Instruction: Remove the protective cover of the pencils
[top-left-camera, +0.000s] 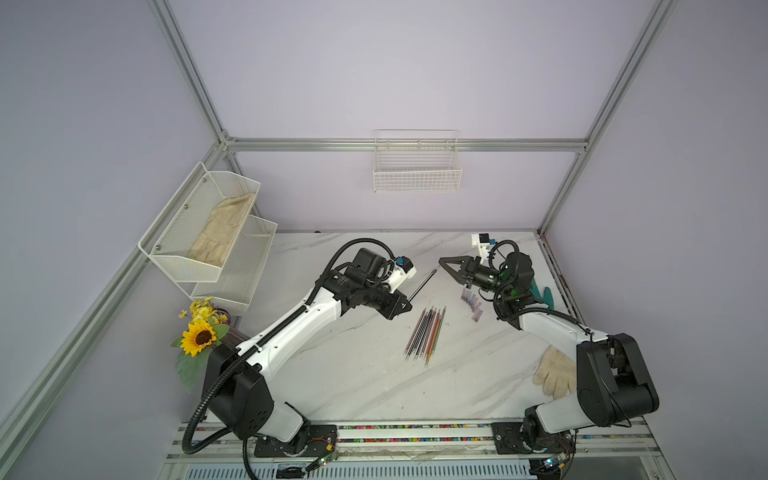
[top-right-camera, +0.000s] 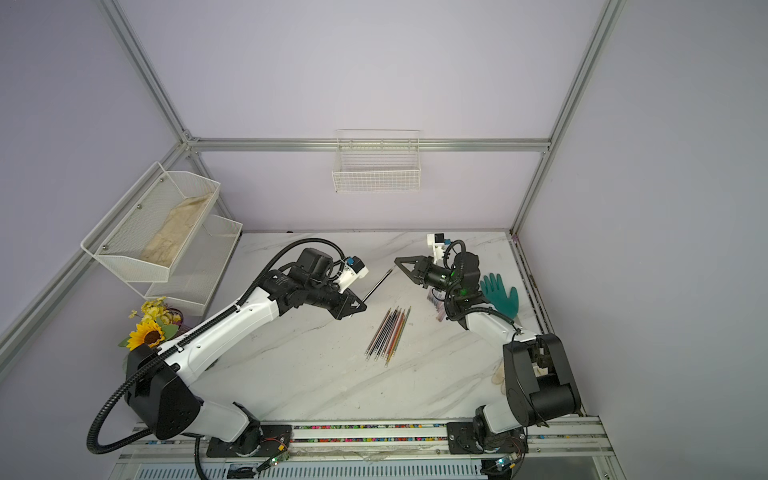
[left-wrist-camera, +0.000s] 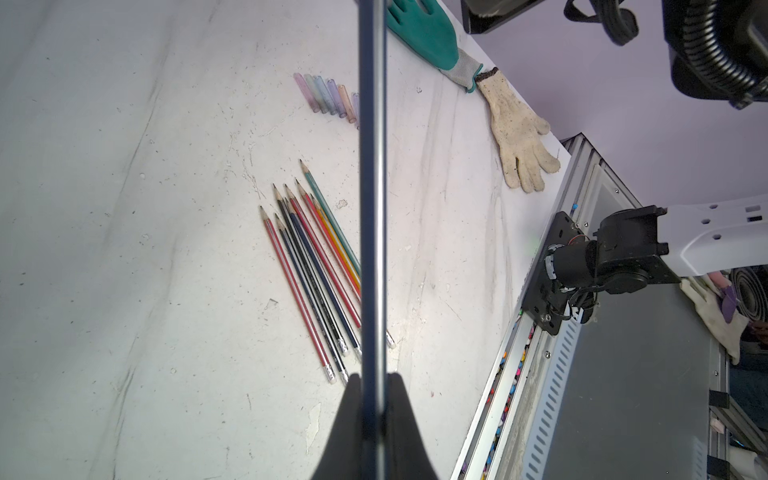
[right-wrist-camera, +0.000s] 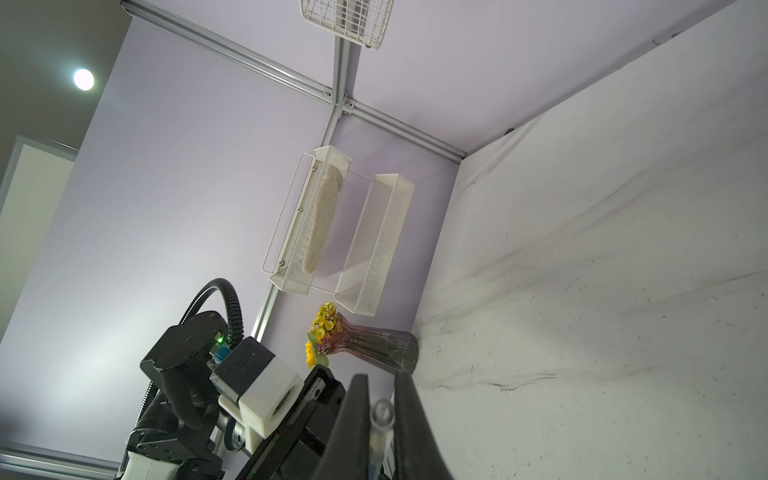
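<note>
My left gripper (top-left-camera: 406, 305) is shut on a dark pencil (left-wrist-camera: 373, 200), which slants up and right above the table. The pencil's far end leaves the left wrist view at its top. My right gripper (top-left-camera: 441, 263) stands close beyond that end, with a small gap between them in the top left view. Between its fingers is a small clear cap (right-wrist-camera: 382, 414), seen end-on, so the right gripper is shut on it. Several pencils (left-wrist-camera: 316, 256) lie side by side on the table with bare points. Several tinted clear caps (left-wrist-camera: 326, 94) lie in a row behind them.
A green glove (top-right-camera: 500, 296) and a cream glove (left-wrist-camera: 516, 132) lie at the table's right side. A flower vase (right-wrist-camera: 368, 340) and mesh baskets (top-left-camera: 212, 240) stand at the left. The table (top-left-camera: 320, 376) is otherwise clear left of the pencils and in front.
</note>
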